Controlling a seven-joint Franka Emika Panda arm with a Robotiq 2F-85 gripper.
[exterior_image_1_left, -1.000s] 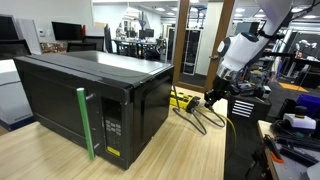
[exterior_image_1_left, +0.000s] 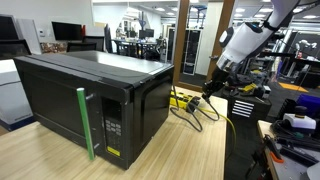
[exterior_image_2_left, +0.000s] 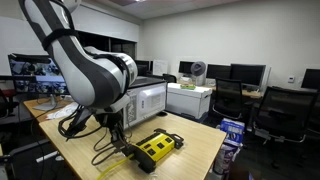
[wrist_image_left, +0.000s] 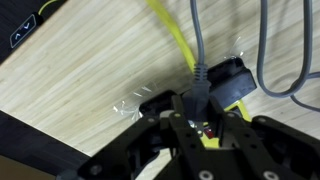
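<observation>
In the wrist view my gripper is shut on a dark plug (wrist_image_left: 201, 76), from which a grey cable runs up the frame. Its fingers lie on either side of the plug. Part of a yellow-and-black power strip (wrist_image_left: 237, 108) shows behind the gripper, and a yellow cord (wrist_image_left: 174, 32) passes close by. Exterior view 2 has the power strip (exterior_image_2_left: 158, 146) lying on the table to the right of the arm. The gripper is small and dark in exterior view 1; its contact with the plug cannot be made out there.
A black microwave (exterior_image_1_left: 95, 100) with a green handle takes up the left of the wooden table. Loose grey cable (wrist_image_left: 266, 65) loops beside the gripper. Bare tabletop lies in front of the microwave. Office chairs stand beyond the table.
Over the last second the arm has shifted slightly up and to the right in exterior view 1. The microwave has stayed in place.
</observation>
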